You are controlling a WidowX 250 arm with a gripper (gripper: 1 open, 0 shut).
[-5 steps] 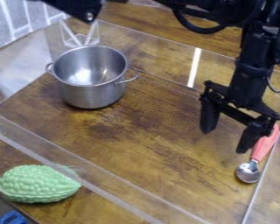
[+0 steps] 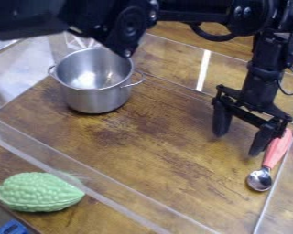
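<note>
My gripper (image 2: 241, 131) is open, low over the right side of the wooden board, its black fingers apart with nothing visible between them. Just right of and below it lies a spoon or scoop with a pink handle (image 2: 278, 149) and a round steel head (image 2: 259, 180). A steel pot (image 2: 94, 91) with two handles sits at the upper left. A pale green bumpy vegetable (image 2: 37, 192), like a bitter melon, lies at the lower left.
The middle of the wooden board (image 2: 136, 155) is bare. Clear strips or walls edge it at left, front and right. A blue object (image 2: 8, 228) shows at the bottom left corner.
The arm and gripper have shifted slightly over the last second, with the upper arm lying a little differently above the pot. The objects on the board have not visibly moved.
</note>
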